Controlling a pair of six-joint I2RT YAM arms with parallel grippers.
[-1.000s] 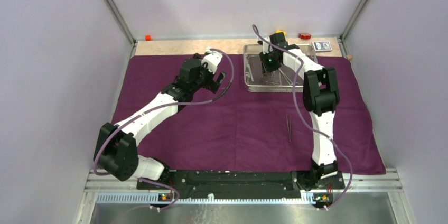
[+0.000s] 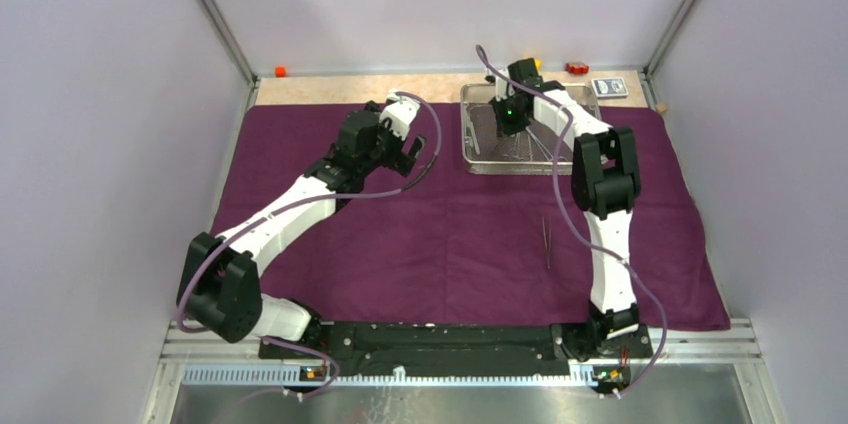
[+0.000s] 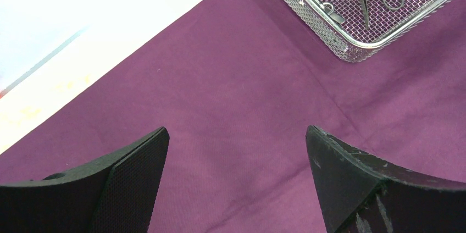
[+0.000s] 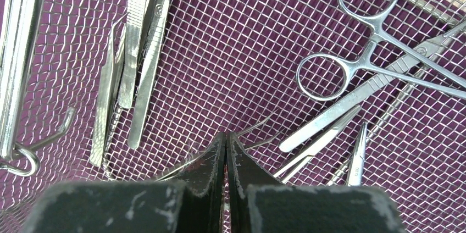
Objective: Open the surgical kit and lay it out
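The wire-mesh instrument basket [image 2: 520,168] stands at the back right with metal instruments in it. My right gripper points down inside, its fingertips pressed together and nothing visible gripped. Thin curved instrument tips [image 4: 258,125] lie just beyond those fingers, outside them; the rest of that instrument is partly hidden behind the gripper. To the right lie ringed scissors-like forceps [image 4: 362,60] across a flat handle [image 4: 324,117]. Several tweezers-like instruments [image 4: 132,51] lie at the left. Over the bare cloth, left of the basket, my left gripper is wide open and empty.
A slim pair of tweezers [image 2: 547,244] lies on the purple cloth [image 2: 480,274] in front of the basket. Beyond the basket are a red object [image 2: 577,68] and a small flat box [image 2: 609,87]. The cloth's left and front middle are clear.
The left arm looks essentially still.
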